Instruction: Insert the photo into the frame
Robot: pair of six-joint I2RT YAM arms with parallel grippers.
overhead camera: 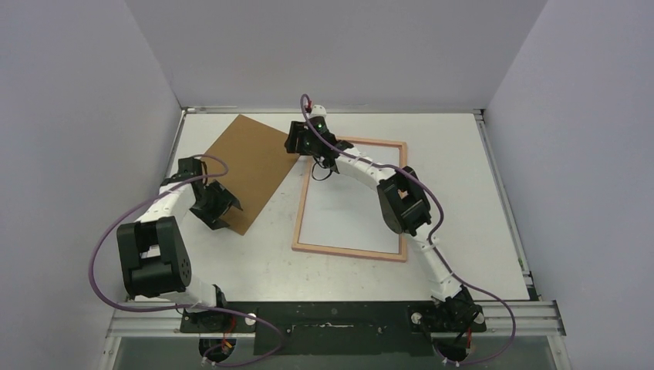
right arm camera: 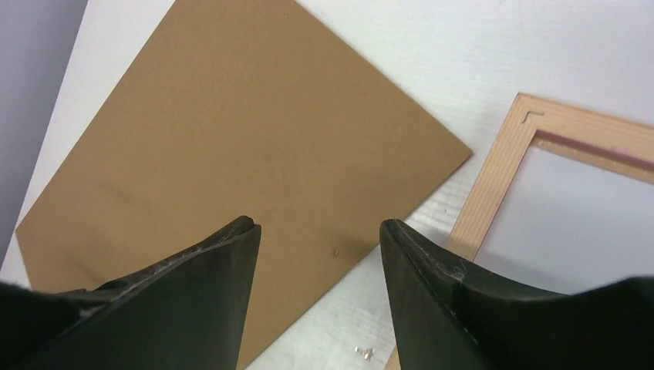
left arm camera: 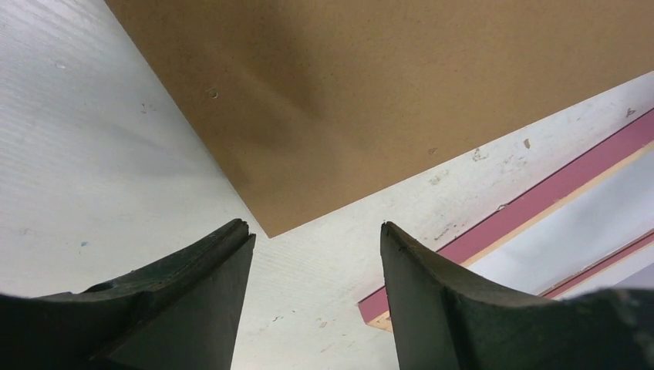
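Note:
A brown rectangular board (overhead camera: pixel 251 166) lies slanted on the left part of the table; no picture shows on its upper face. To its right lies a wooden frame (overhead camera: pixel 348 250) around a white panel (overhead camera: pixel 347 220). My left gripper is open above the board's lower corner, and that corner shows beyond the gap between the fingertips. Over the strip between the board's right corner and the frame's upper left corner hangs my right gripper. It is open too, with the board (right arm camera: pixel 254 146) and the frame (right arm camera: pixel 493 173) both below it, nothing held.
Grey walls (overhead camera: pixel 54 154) close in the table on the left, right and back. The table's right side (overhead camera: pixel 463 193) is bare, and there is clear surface in front of the frame. Purple cables (overhead camera: pixel 116 223) loop along both arms.

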